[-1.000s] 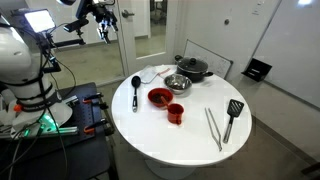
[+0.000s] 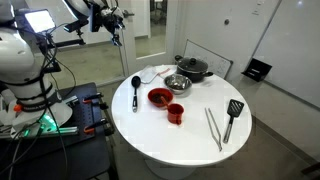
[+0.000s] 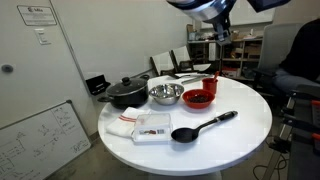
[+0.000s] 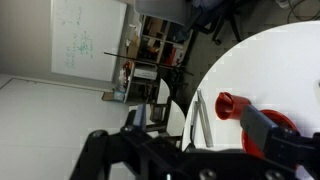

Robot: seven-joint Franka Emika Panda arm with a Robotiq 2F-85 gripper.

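Note:
Above the floor just left of the round white table, my gripper (image 2: 116, 37) hangs open, apart from everything on the table. Dark fingers (image 4: 104, 147) fill the bottom of the wrist view, with nothing held visible. A red mug (image 2: 175, 114) stands near the middle of the table, beside a red bowl (image 2: 160, 97). Behind them are a steel bowl (image 2: 177, 83) and a lidded black pot (image 2: 193, 68). A black spoon (image 3: 205, 126) lies near the table's edge, close to a clear container (image 3: 154, 128).
Metal tongs (image 2: 213, 129) and a black spatula (image 2: 234, 117) lie on the table's right side. A white cloth (image 3: 125, 122) is by the pot. In exterior view 1, the table's front is bare. Whiteboards stand along the wall.
My gripper has shifted slightly right in exterior view 1, toward the table. The objects on the table have stayed where they were.

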